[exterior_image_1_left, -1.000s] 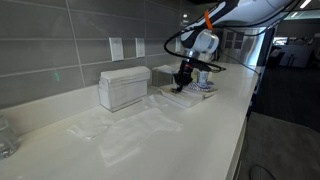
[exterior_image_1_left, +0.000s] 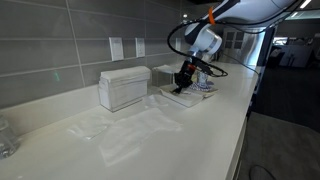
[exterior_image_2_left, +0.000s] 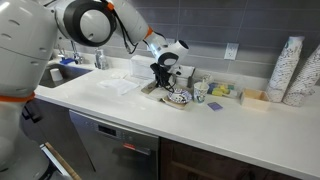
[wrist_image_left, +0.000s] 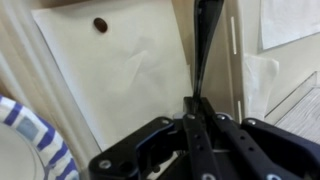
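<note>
My gripper is shut on a long dark utensil (wrist_image_left: 206, 45), which runs up and out of the wrist view; its far end is out of frame there. Below it lies a sheet of white paper (wrist_image_left: 125, 70) in a shallow tray (wrist_image_left: 222, 60). One small dark brown bean-like piece (wrist_image_left: 100, 24) rests on the paper, apart from the utensil. In exterior view 2 my gripper (exterior_image_2_left: 160, 82) is low over the tray near the back of the counter. What the utensil touches cannot be made out.
A bowl or plate with a blue-and-white striped rim (wrist_image_left: 42, 145) sits beside the tray. A white box (exterior_image_1_left: 123, 88) stands against the tiled wall. An open cardboard-coloured box (exterior_image_2_left: 254, 101) and tall stacks of patterned paper cups (exterior_image_2_left: 303, 77) are farther right. The counter's front (exterior_image_2_left: 240, 138) is clear.
In exterior view 1 the arm's wrist has shifted slightly right, and the gripper's tilt over the tray has changed. The white box and the counter items there look unmoved.
</note>
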